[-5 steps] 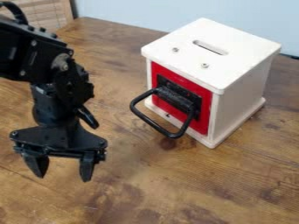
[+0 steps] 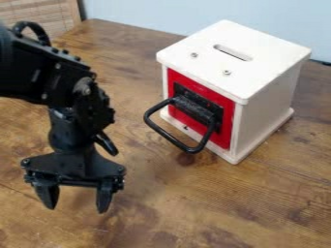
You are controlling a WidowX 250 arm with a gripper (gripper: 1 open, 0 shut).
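Note:
A white wooden box with a slot and screws on top stands at the right of the table. Its red front carries a black panel and a black loop handle sticking out toward the left. My black gripper is low over the table at the lower left, apart from the box and handle, its two fingers spread open with nothing between them.
The wooden table is bare in front of the box and around the gripper. A pale chair-like object is at the top left corner, beyond the table's far edge.
My gripper has moved slightly to the right and down in the picture. The box and handle have not moved.

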